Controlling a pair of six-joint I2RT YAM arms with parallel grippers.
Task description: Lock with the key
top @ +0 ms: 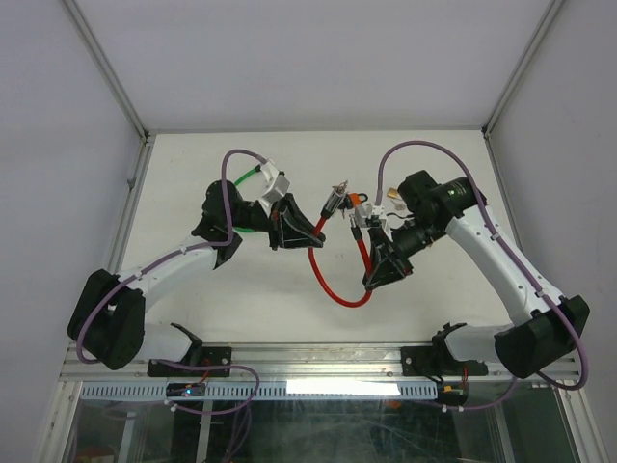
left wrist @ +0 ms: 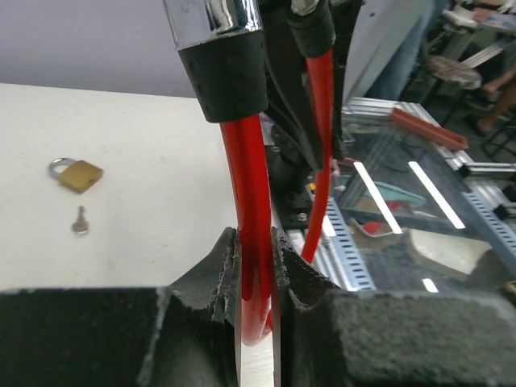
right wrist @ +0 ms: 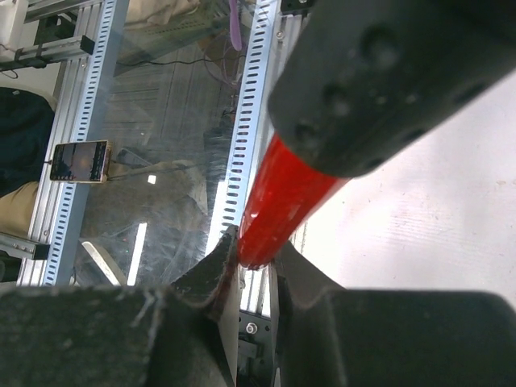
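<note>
A red cable lock [top: 334, 292] hangs in a U between my arms. My left gripper [top: 314, 231] is shut on the red cable just below one end's black collar and silver head [top: 335, 198]; the left wrist view shows that black collar [left wrist: 226, 79] right above the fingers. On the other side, my right gripper [top: 369, 278] is shut on the cable [right wrist: 274, 205] below the second black collar [right wrist: 379, 81]. The two ends stand close together, tilted. Something orange [top: 355, 200] shows by them; whether a key sits in the lock, I cannot tell.
A brass padlock [left wrist: 82, 176] and a small key [left wrist: 80, 222] lie apart on the white table [left wrist: 145, 234]. A green cable [top: 246, 176] lies partly behind my left arm. The table's middle front is clear.
</note>
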